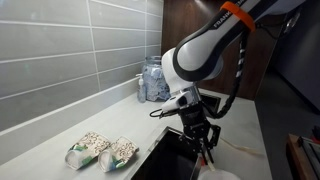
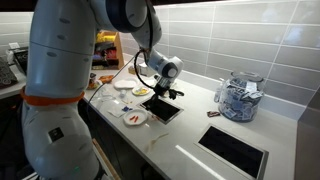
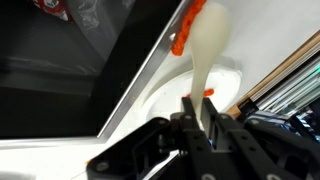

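Observation:
My gripper is shut on a pale utensil, seemingly a spoon point(image 3: 207, 45), whose broad end points away from the fingers in the wrist view. A white plate point(image 3: 228, 82) lies beyond the fingers, with a small orange-red item point(image 3: 197, 96) seen near the gripper. In exterior view 1 the gripper point(image 1: 205, 155) hangs at the right edge of the dark sink basin point(image 1: 168, 160), close to the plate point(image 1: 218, 174). Little of the utensil shows there.
Another orange-red item point(image 3: 185, 28) lies by the basin's edge. Two patterned cups point(image 1: 118, 153) rest left of the basin. A large glass jar point(image 2: 240, 98) and a small bottle point(image 2: 218, 93) stand near the tiled wall. The counter around the second basin point(image 2: 232, 150) is largely clear.

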